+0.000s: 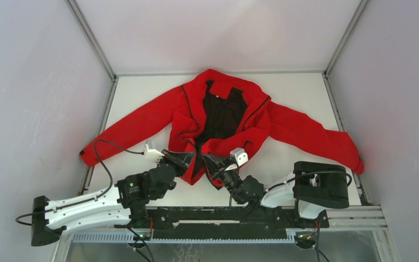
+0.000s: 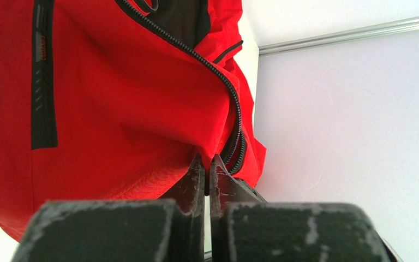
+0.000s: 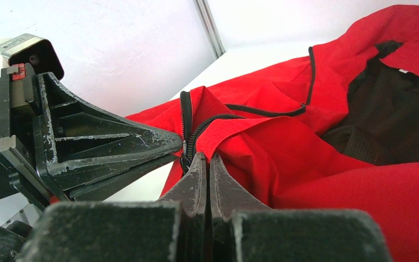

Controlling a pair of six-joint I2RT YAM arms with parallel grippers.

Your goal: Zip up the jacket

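The red jacket (image 1: pixel 229 144) lies spread out with its front parted over a black lining (image 1: pixel 221 117). At its lower front edge, my left gripper (image 1: pixel 194 157) and my right gripper (image 1: pixel 204 157) face each other closely. In the left wrist view, the shut fingertips pinch a fold of red cloth (image 2: pixel 196 128); black zipper teeth (image 2: pixel 226 82) curve down just right of them. Red cloth (image 3: pixel 240 136) also narrows between my right gripper's shut tips. There the left gripper's finger (image 3: pixel 153 143) touches the edge beside the zipper (image 3: pixel 204 126). I cannot make out the slider.
The sleeves stretch out to both sides, the left sleeve (image 1: pixel 131 128) towards the left wall and the right sleeve (image 1: pixel 316 136) towards the right wall. White table (image 1: pixel 297 82) shows bare around the jacket. Both arms reach in from the front edge.
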